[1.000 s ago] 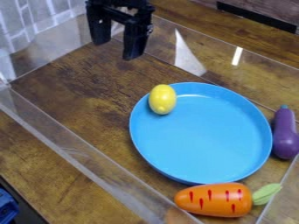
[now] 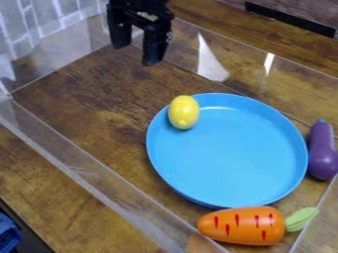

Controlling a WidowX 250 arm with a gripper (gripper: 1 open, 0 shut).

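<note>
My black gripper (image 2: 134, 49) hangs at the top of the view, open, its two fingers apart with nothing visible between them. It is above and left of a blue plate (image 2: 231, 163). A small yellow object (image 2: 184, 111) sits on the plate's upper left part.
A purple eggplant (image 2: 322, 150) lies right of the plate, and an orange carrot (image 2: 240, 226) lies below it. Clear plastic walls border the wooden surface (image 2: 79, 99), which is bare left of the plate. Part of a blue object (image 2: 14, 237) shows at the bottom left.
My gripper has moved slightly to the right. The plate and the objects round it have not moved.
</note>
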